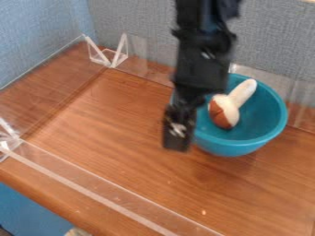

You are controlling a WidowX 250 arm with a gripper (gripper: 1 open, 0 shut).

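My gripper point(185, 124) comes down from the top centre, dark and motion-blurred, and stands open at the left rim of a teal bowl point(256, 129). A white and orange-brown object point(224, 112), elongated, lies in the bowl, partly behind the gripper. Whether the fingertips touch the bowl is too blurred to tell.
The wooden table point(105, 138) is clear to the left and front. Clear panels run along its edges, with small white brackets point(109, 55) at the back left and left edge. A grey wall stands behind.
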